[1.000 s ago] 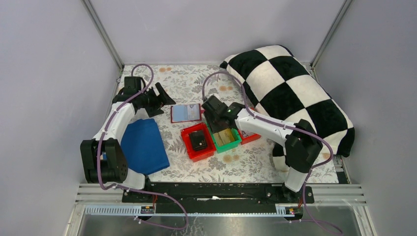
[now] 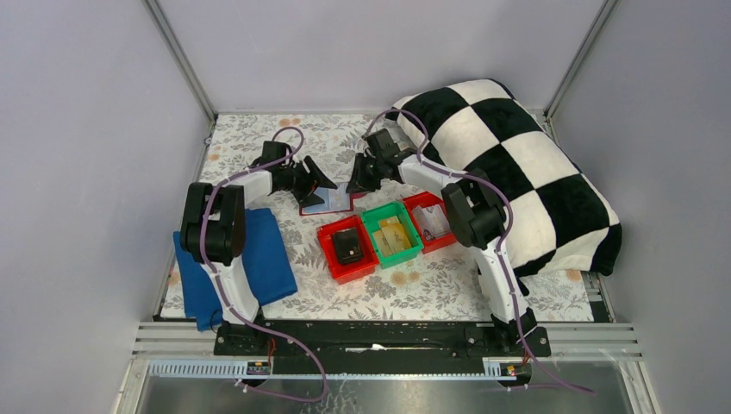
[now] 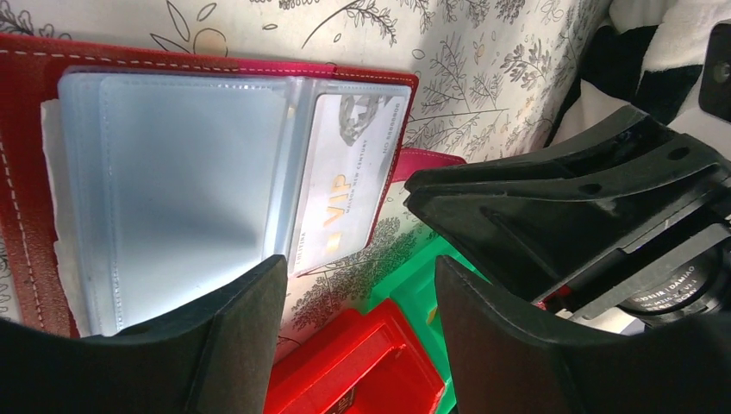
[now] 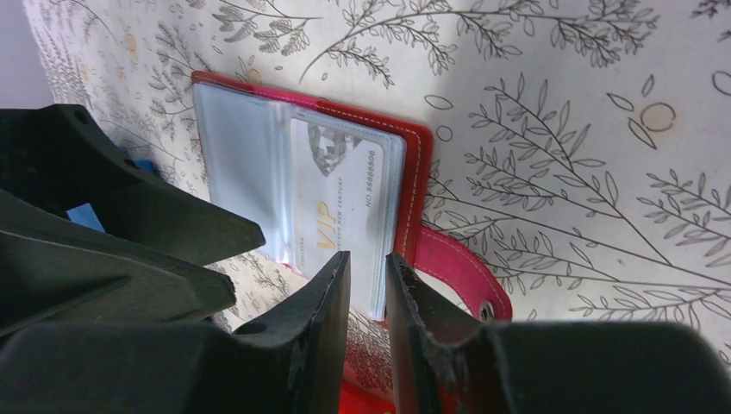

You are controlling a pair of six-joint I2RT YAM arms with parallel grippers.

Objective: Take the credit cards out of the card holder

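Note:
The open red card holder (image 3: 26, 198) lies on the floral surface, with clear sleeves and a white VIP card (image 3: 345, 172) in its right section. My left gripper is part open over the holder's left half and lower edge, nothing visible between its fingers. My right gripper hovers at the card's right edge, fingers slightly apart; whether it touches the holder is unclear. The holder's pink strap (image 4: 457, 254) sticks out to the right. Both grippers are close together.
A red bin (image 2: 359, 270) with a black item, a green bin (image 2: 403, 256) with yellow cards and another red bin (image 2: 444, 241) sit in front. A checked pillow (image 2: 543, 168) fills the right side; a blue cloth (image 2: 267, 267) lies front left.
Both arms have moved in over the card holder: the left rightward from the back left, the right from over the green bin.

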